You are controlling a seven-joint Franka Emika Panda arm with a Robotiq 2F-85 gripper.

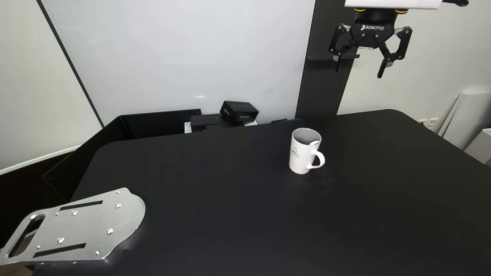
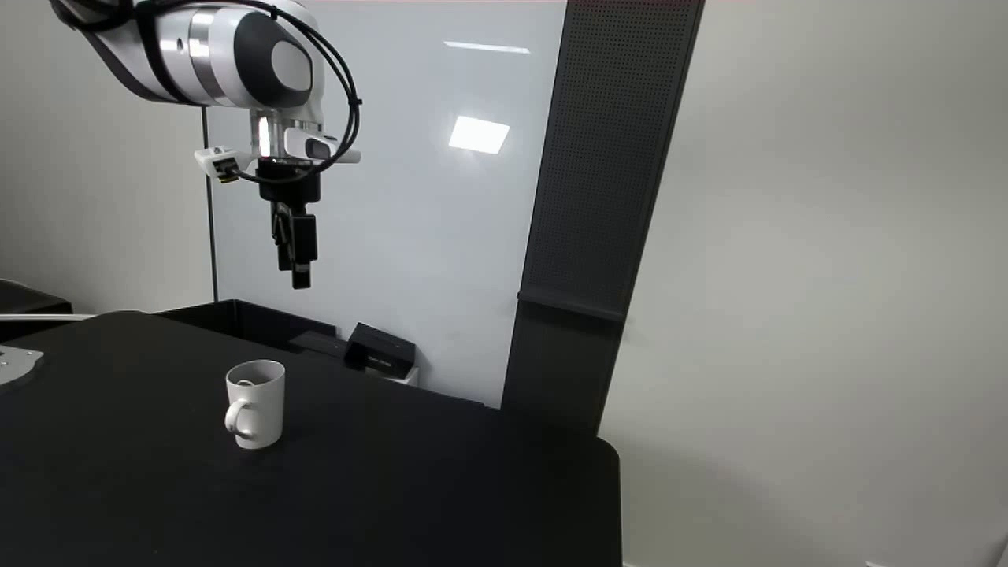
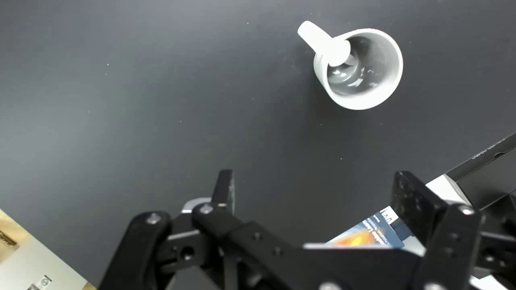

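A white mug stands upright on the black table, a small printed mark on its side. Something white, rounded at its end, rests inside the mug beside the handle, as the wrist view shows from above. High over the tabletop, well clear of the mug, hangs my gripper. Its fingers are spread wide with nothing between them. Seen side-on in the second exterior view, the gripper points straight down above the mug and toward the table's back edge.
A silver metal plate with slots lies at the table's left front corner. Behind the back edge sit black boxes in a dark tray. The tabletop around the mug is bare on all sides.
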